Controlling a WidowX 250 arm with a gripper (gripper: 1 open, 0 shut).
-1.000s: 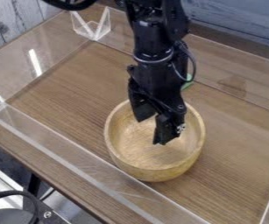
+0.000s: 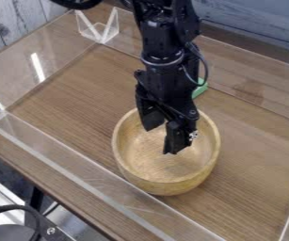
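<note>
The black gripper (image 2: 165,122) hangs from the arm over a round tan bowl (image 2: 159,177), its fingers reaching down into or just above the bowl's upper part. It is open, and I see nothing held in it. Behind the arm, on the right, part of a green object (image 2: 200,88) shows; the rest of it is hidden.
The wooden table (image 2: 58,104) is mostly clear to the left and right of the bowl. A clear plastic piece (image 2: 98,28) stands at the back left. Transparent edging runs along the lower left and right, with black hardware at the bottom left corner.
The gripper has shifted very slightly upward over the bowl. The bowl has not visibly moved.
</note>
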